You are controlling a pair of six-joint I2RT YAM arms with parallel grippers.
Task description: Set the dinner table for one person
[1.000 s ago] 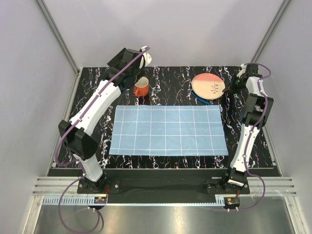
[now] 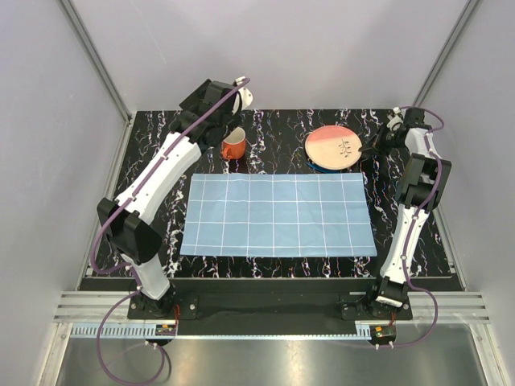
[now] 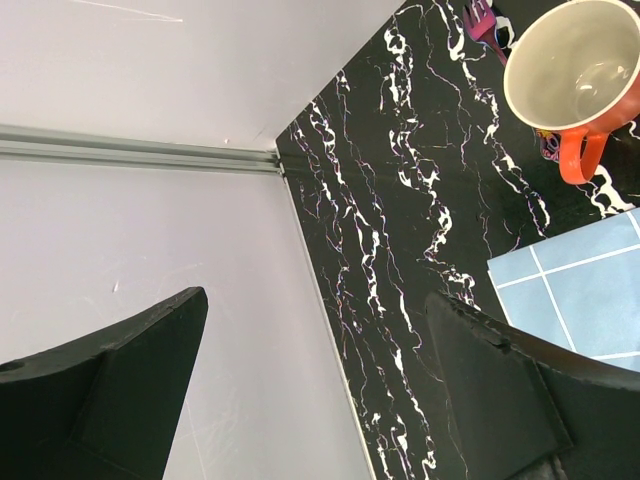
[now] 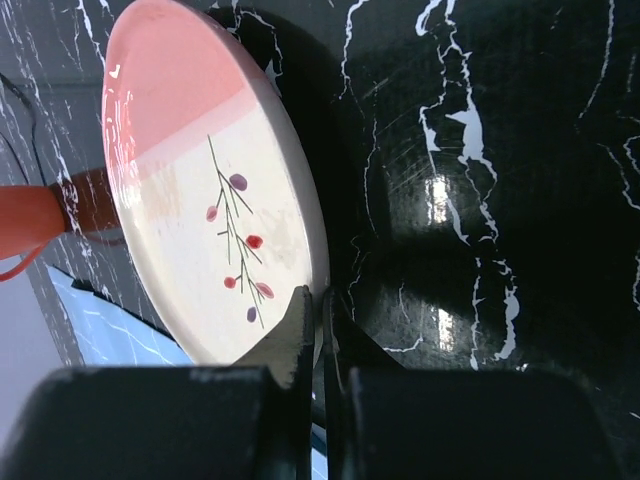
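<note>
A pink-and-cream plate (image 2: 331,149) with a sprig design is held up just above the black marbled table by my right gripper, behind the right end of the blue placemat (image 2: 278,215). My right gripper (image 2: 362,150) is at its right edge; in the right wrist view the shut fingertips (image 4: 303,310) meet the plate's rim (image 4: 308,215). The rim sits between them. An orange mug (image 2: 233,145), cream inside, stands behind the mat's left part. Beyond it, my left gripper stands open and empty. A purple fork (image 3: 484,24) shows near the mug in the left wrist view.
A blue utensil (image 2: 319,168) is partly covered by the plate's front edge. The placemat is bare. Open table lies between mug and plate, and pale walls close in the left, back and right.
The plate has shifted left and slightly toward the front, covering more of the blue utensil. My right gripper has moved left with it. The left arm looks nearly still.
</note>
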